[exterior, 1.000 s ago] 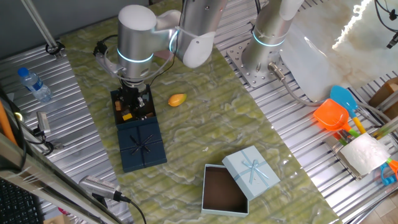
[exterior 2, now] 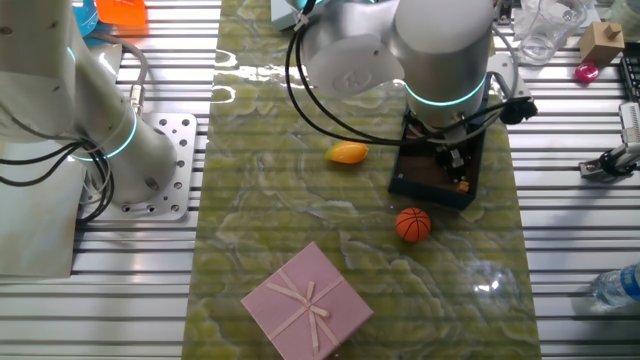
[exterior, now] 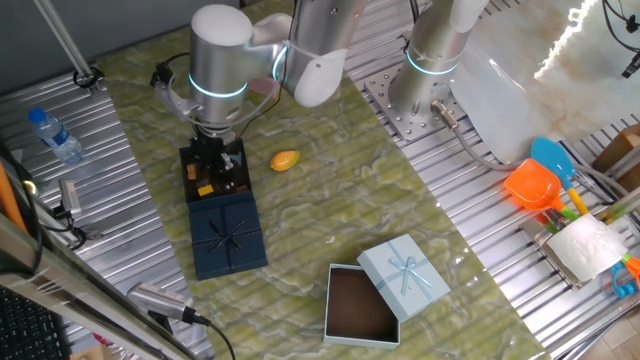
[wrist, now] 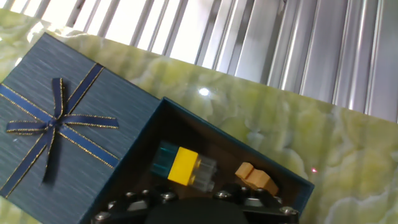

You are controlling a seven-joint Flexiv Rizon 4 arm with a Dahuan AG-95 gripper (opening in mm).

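A dark blue box (exterior: 183,182) stands uncovered on the green cloth, its ribboned lid (exterior: 226,235) lying against its near side. In the wrist view, a block with a yellow band (wrist: 183,166) and a small wooden piece (wrist: 257,179) lie inside the box. My gripper (exterior: 218,172) points down into the box, over these pieces. Its black fingers (wrist: 138,205) show only along the bottom edge of the wrist view, and the finger gap is too dark to read. The arm hides part of the box in the second exterior view.
A yellow-orange fruit (exterior: 285,160) and a small basketball (exterior 2: 413,225) lie close to the box. Farther off are an empty light-blue box (exterior: 361,305), its lid (exterior: 404,277) leaning on it, and a pink box (exterior 2: 307,302). Open cloth lies between them.
The arm and gripper have shifted very slightly at the dark blue box. Its lid has moved a touch; the fruit and the light-blue box stay in place.
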